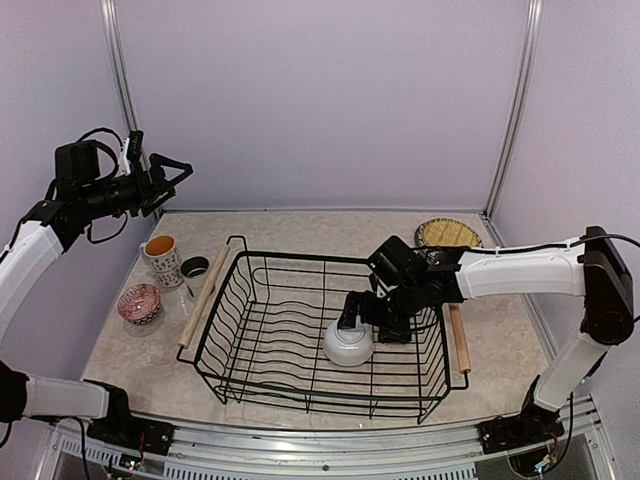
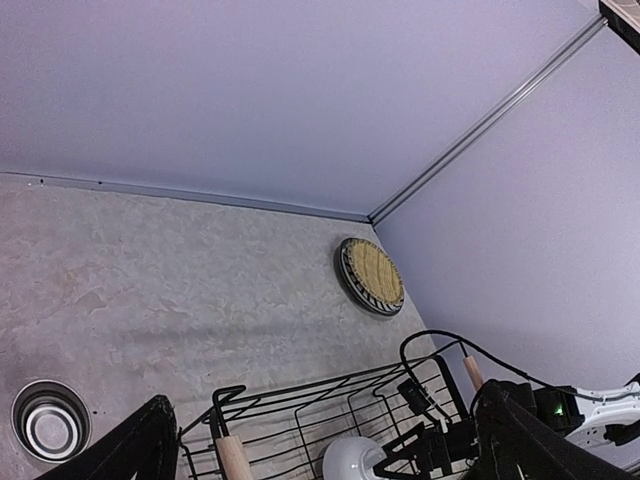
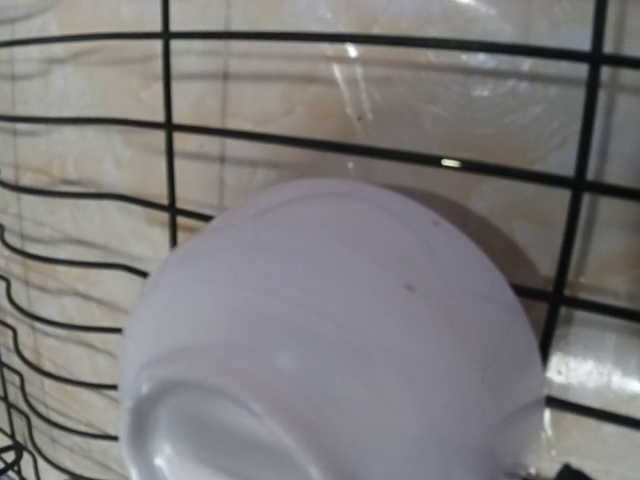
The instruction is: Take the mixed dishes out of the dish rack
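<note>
A white bowl (image 1: 347, 347) lies upside down on the wire floor of the black dish rack (image 1: 290, 388). My right gripper (image 1: 368, 322) is open at the bowl's back right edge, one finger close against the bowl's upper side; whether it touches cannot be told. In the right wrist view the bowl (image 3: 330, 290) fills the lower middle, foot ring showing, with just a dark bit of fingertip at the bottom edge. High over the left back of the table, my left gripper (image 1: 180, 182) hangs open and empty. Its fingers (image 2: 140, 447) frame the bottom of the left wrist view.
Left of the rack stand a patterned mug (image 1: 161, 262), a metal cup (image 1: 195, 274) and a red patterned bowl (image 1: 139, 303). Behind the rack's right end lies a stack of round plates (image 1: 447, 233). Wooden handles (image 1: 459, 340) top the rack's ends. The back table strip is clear except for the round plates at its right.
</note>
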